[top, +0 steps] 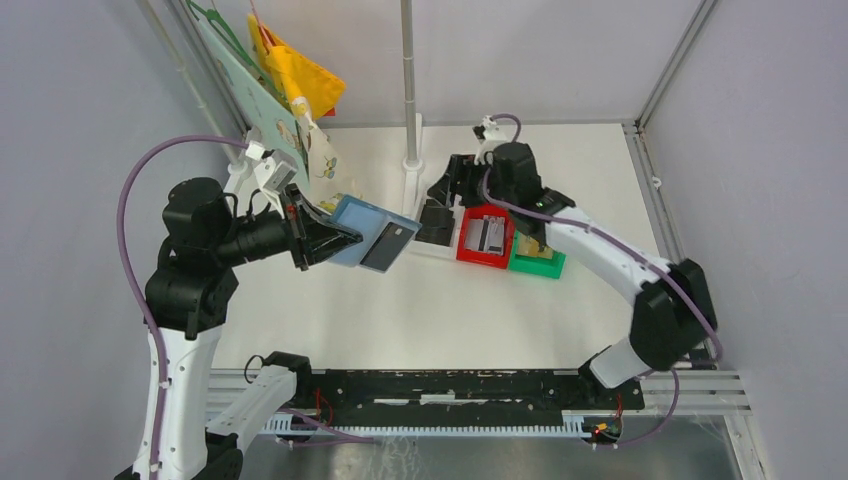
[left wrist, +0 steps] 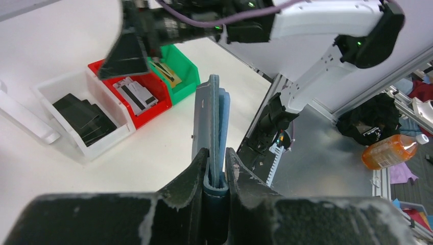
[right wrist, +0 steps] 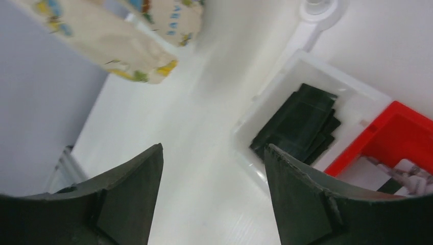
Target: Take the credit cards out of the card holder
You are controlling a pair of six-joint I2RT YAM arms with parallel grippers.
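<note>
A light-blue card holder (top: 364,222) is pinched in my left gripper (top: 355,240), held up over the table. On its face shows a dark card (top: 389,246). From the left wrist view the holder (left wrist: 209,122) appears edge-on, rising between the shut fingers. My right gripper hangs above the bins with its fingers apart and nothing between them. Dark cards (right wrist: 301,122) lie in the white bin (right wrist: 352,81); grey and white cards (left wrist: 135,95) lie in the red bin (left wrist: 166,99).
A green bin (left wrist: 190,76) with gold cards (left wrist: 167,73) stands beside the red one. Cloths (top: 310,80) hang at the back left, by a white pole (top: 409,90). The front of the table (top: 420,320) is clear.
</note>
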